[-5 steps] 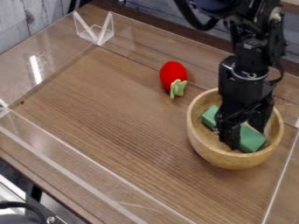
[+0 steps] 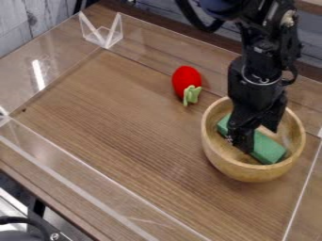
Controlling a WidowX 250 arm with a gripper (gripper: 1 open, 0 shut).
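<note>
My black gripper (image 2: 258, 120) points down into a yellow bowl (image 2: 251, 170) on the right of the wooden table, its fingers over a green block (image 2: 266, 150) lying in the bowl. The fingertips are dark and overlap, so whether they touch or grip the block is unclear.
A red object (image 2: 186, 77) with a green part lies behind and left of the bowl. A clear plastic holder (image 2: 98, 28) stands at the back left. The left and front of the table (image 2: 101, 132) are bare.
The gripper has shifted a little left over the bowl, and its fingers sit differently around the green block, which remains in the bowl.
</note>
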